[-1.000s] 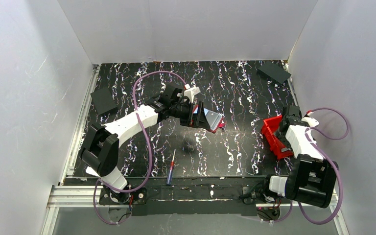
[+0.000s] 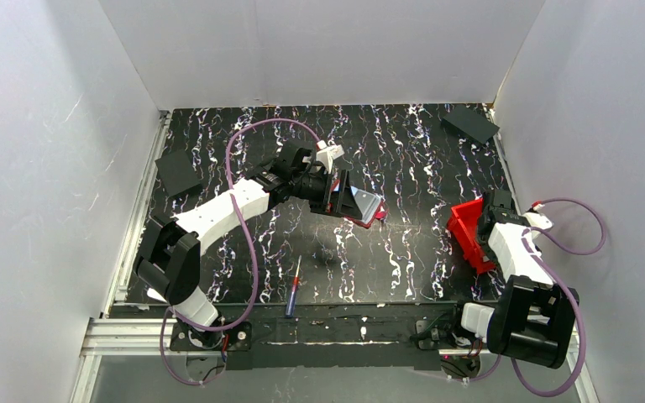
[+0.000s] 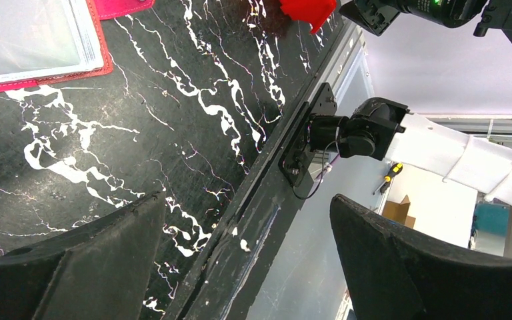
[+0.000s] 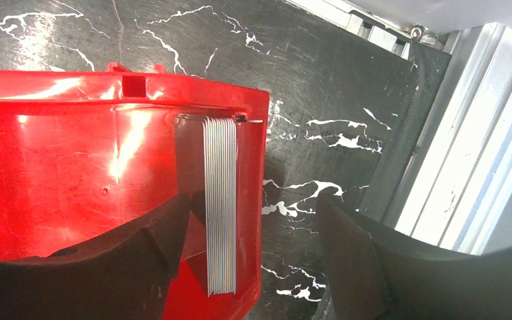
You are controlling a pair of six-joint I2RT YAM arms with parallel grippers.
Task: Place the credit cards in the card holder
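The card holder [image 2: 368,206] lies unfolded near the table's middle, red-edged with clear plastic sleeves. In the left wrist view, part of the holder [image 3: 37,43] shows at the upper left. My left gripper is open above the table beside it, its fingers empty. At the far right, a red bin [image 4: 60,167] holds a stack of credit cards [image 4: 221,213] on edge against its end wall. My right gripper is over that end, open, one finger on each side of the stack with gaps between. The arm hides much of the bin from above.
A screwdriver [image 2: 293,287] lies near the front edge. Dark blocks, one at left [image 2: 178,173] and one at back right [image 2: 470,124], sit by the table's edges. Bare table lies between holder and bin; the right wall stands close beside the bin.
My right arm has shifted slightly toward the front and right over the bin, covering more of its front end. The left arm and the card holder look nearly unmoved.
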